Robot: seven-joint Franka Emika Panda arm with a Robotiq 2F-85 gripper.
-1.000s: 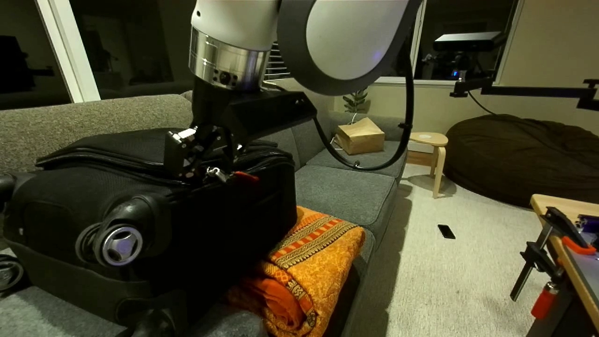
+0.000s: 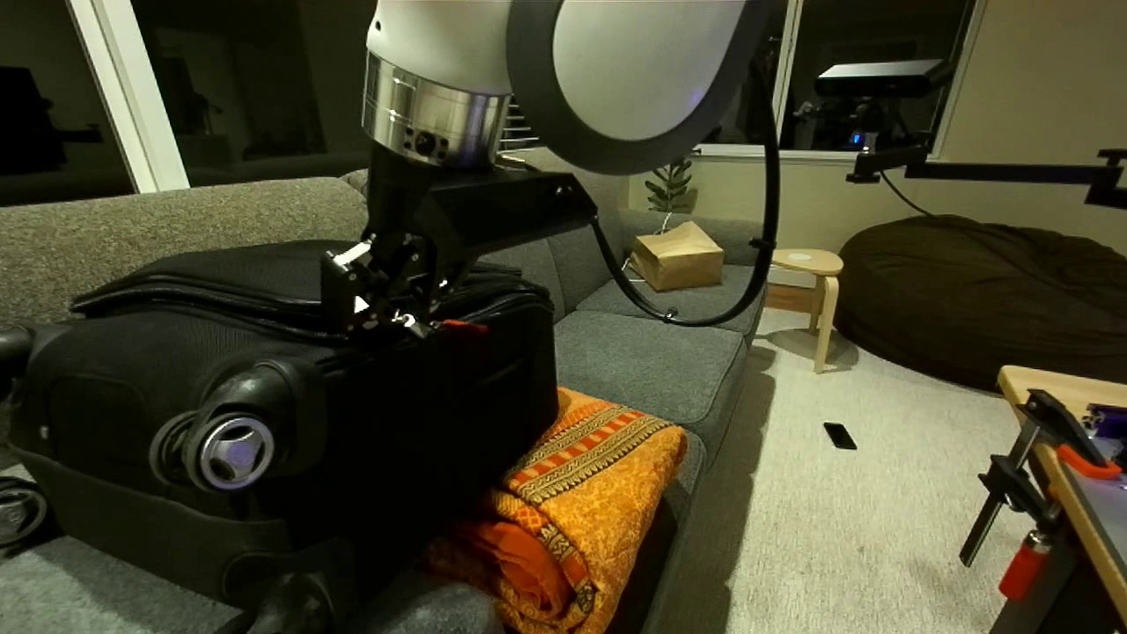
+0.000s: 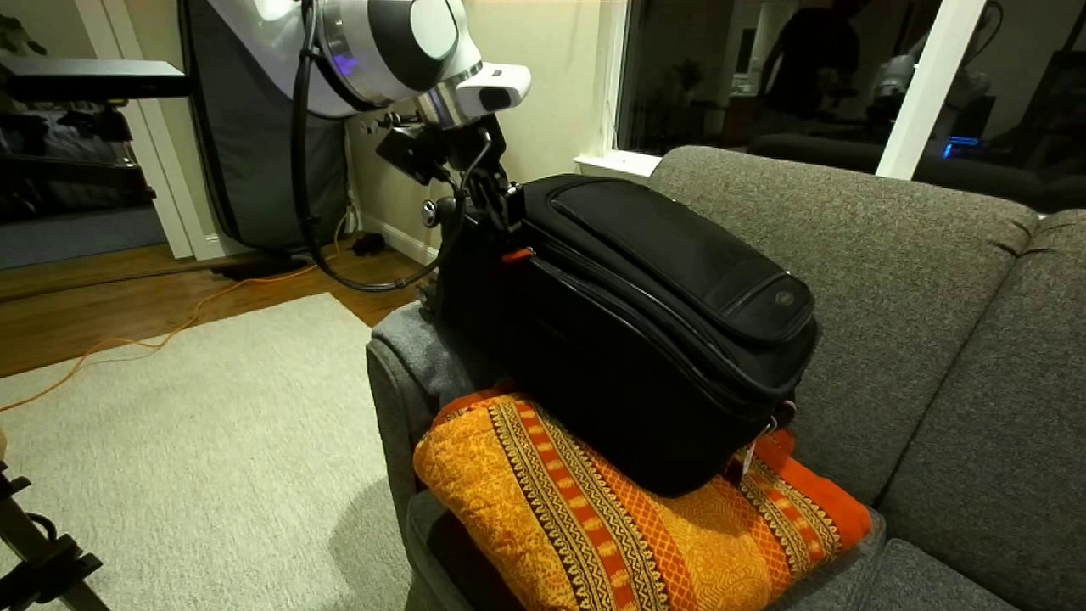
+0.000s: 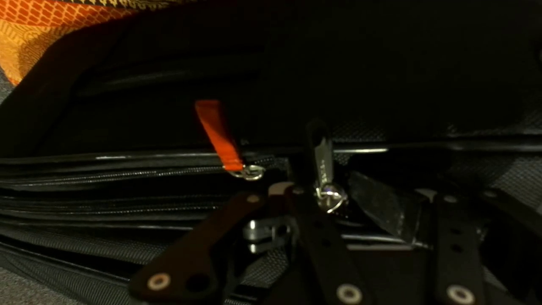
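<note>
A black soft-sided suitcase (image 3: 652,275) lies on the sofa, partly over a folded orange patterned blanket (image 3: 570,499). My gripper is down at the zipped edge of the suitcase, its two fingertips apart from each other. A silver zipper pull (image 4: 323,165) with a metal ring and a dark flap (image 4: 388,208) show in the space between the fingers. Dark material on dark fingers hides whether they grip either one. To the left of the fingers, a red zipper tab (image 4: 218,133) hangs free on a second slider. The exterior views do not resolve the fingertips clearly.
Suitcase wheels (image 2: 236,453) jut out on the near side in exterior view 1. Further along the sofa sits a brown paper bag (image 2: 679,257). A stool (image 2: 808,262) and a phone (image 2: 840,435) stand and lie on otherwise open floor.
My gripper has shifted slightly right in exterior view 1, and the silver pull beside it sits differently. The near wheel of the suitcase has moved a little right and up.
</note>
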